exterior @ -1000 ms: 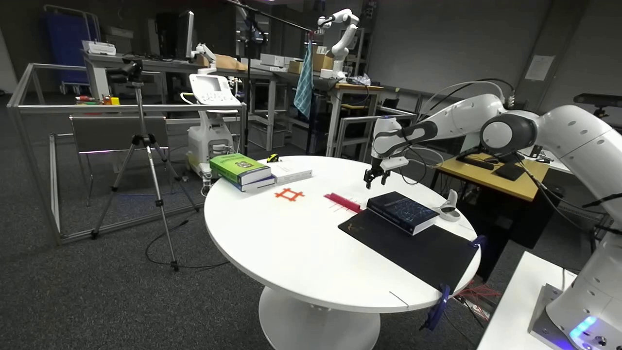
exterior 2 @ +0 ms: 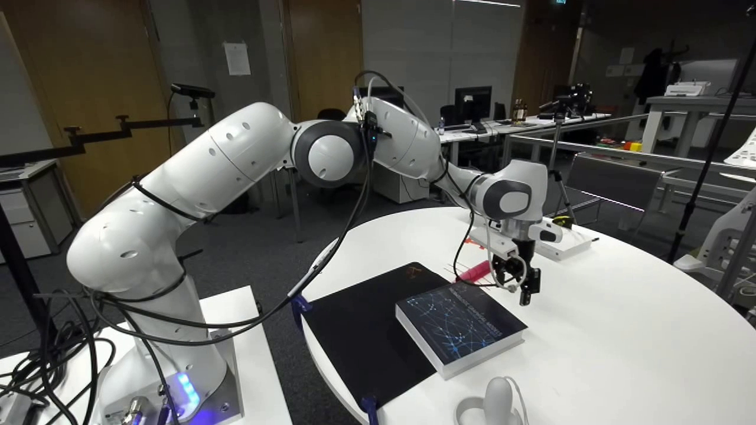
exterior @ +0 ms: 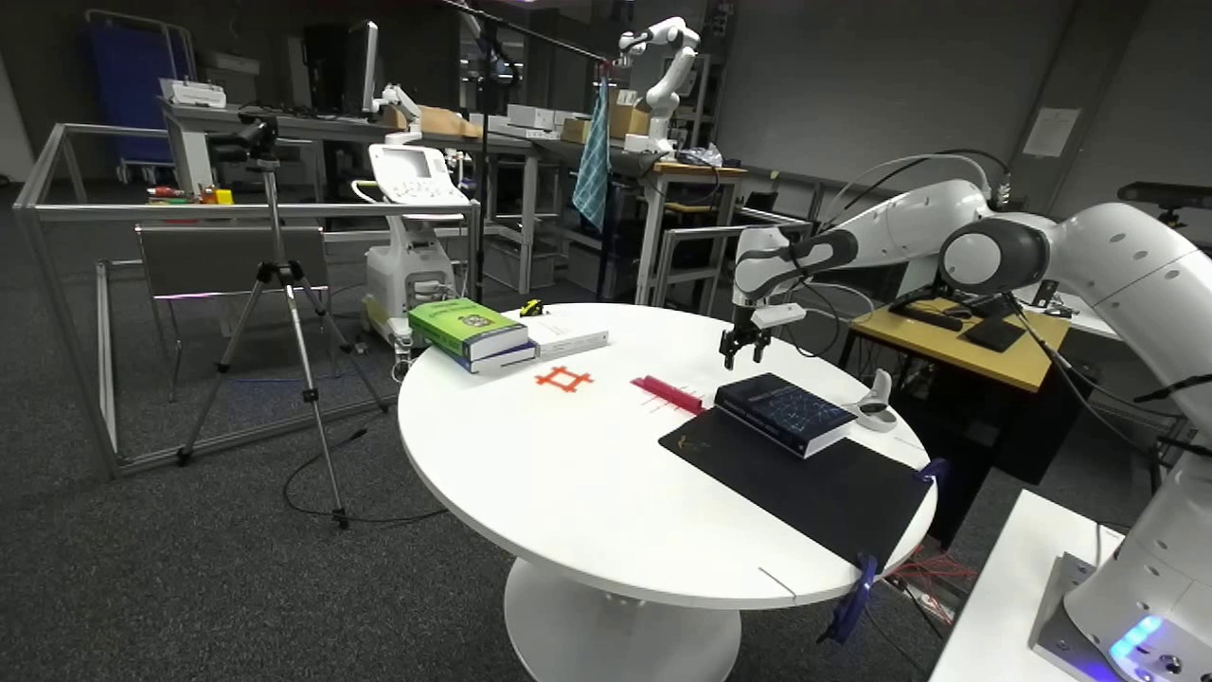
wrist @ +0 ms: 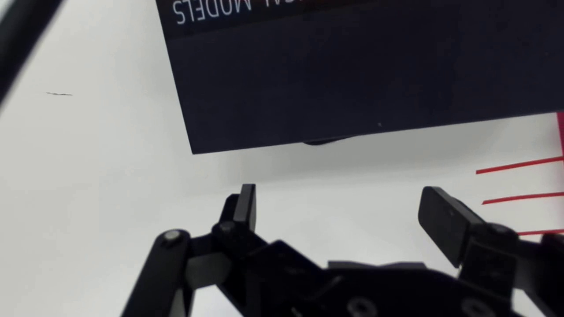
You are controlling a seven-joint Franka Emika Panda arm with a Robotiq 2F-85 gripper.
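A thick dark book (exterior: 784, 409) with a blue network pattern on its cover lies flat, partly on a black mat (exterior: 812, 483). In the second exterior view the book (exterior 2: 457, 322) shows its white page edges and cover. My gripper (exterior: 744, 362) hangs over the white table just past the book's far edge. Seen from the wrist, the gripper has its fingers wide apart with only bare table between them, and the edge of the book (wrist: 343, 79) runs across the top, clear of the fingertips.
A red strip (exterior: 672, 394) lies beside the book. Further left are an orange frame mark (exterior: 563, 379), a green book (exterior: 468, 328) on a blue one, and a white book (exterior: 568, 335). A white controller (exterior: 875, 403) stands right of the book. The front left of the table is clear.
My gripper has shifted slightly to the right in the first exterior view, toward the book's side. The books and other items on the table have not moved.
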